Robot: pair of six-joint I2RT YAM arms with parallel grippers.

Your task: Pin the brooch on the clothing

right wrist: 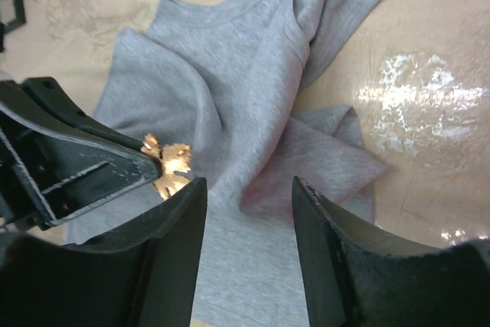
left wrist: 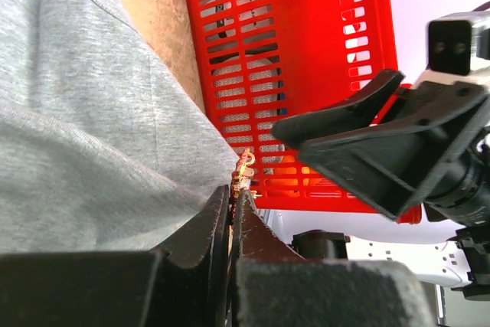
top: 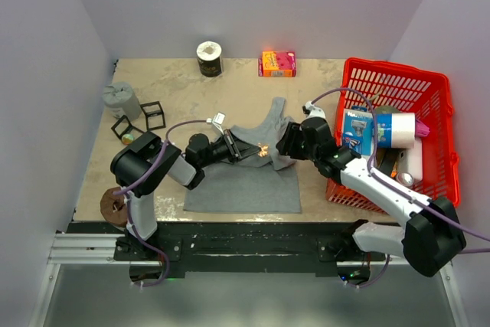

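A small gold brooch (top: 263, 150) juts from the tips of my left gripper, which is shut on it. In the right wrist view the brooch (right wrist: 170, 161) shows its ornate gold front, above the grey clothing (right wrist: 260, 120). That clothing (top: 243, 189) lies partly folded on the table. My right gripper is part open, nothing between its fingers; it hovers over the garment's right side, just right of the brooch. In the left wrist view the right gripper is apart from both brooch and cloth. The brooch's pin cannot be made out.
At the right stands a red basket (top: 452, 158) full of goods, close to the right arm. A pink box (top: 277, 64) and a dark can (top: 209, 59) are at the back. A grey roll (top: 121, 100) and black frames (top: 153, 116) sit back left. Bare table surrounds the garment's top.
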